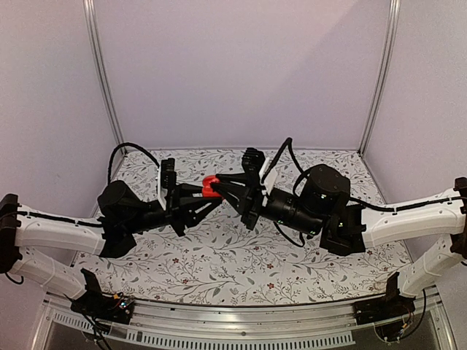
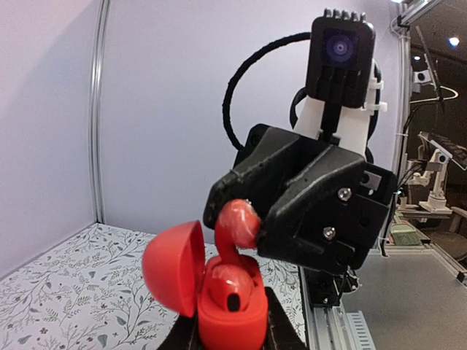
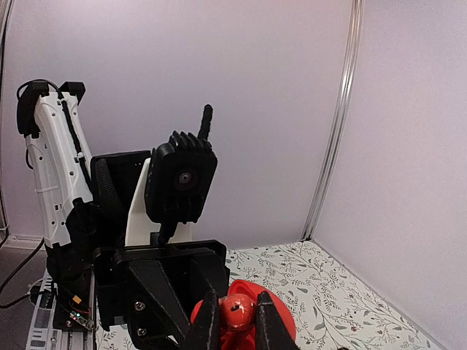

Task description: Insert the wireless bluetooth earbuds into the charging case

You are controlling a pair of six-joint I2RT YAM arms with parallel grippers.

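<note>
The red charging case (image 2: 232,327), its lid (image 2: 174,268) swung up, is held above the table with my left gripper (image 1: 210,198) shut on it. One red earbud (image 2: 228,283) sits in the case in the left wrist view. A second red earbud (image 2: 238,223) is pinched by its head in my right gripper, which is shut on it. Its stem points down into the case beside the seated one. How deep the stem sits cannot be told. In the right wrist view the earbud's head hides much of the case.
Below both arms the floral-patterned table (image 1: 219,270) is bare. Pale walls (image 1: 241,73) stand behind and at both sides. The two grippers are very close together, the right one's fingers just over the case.
</note>
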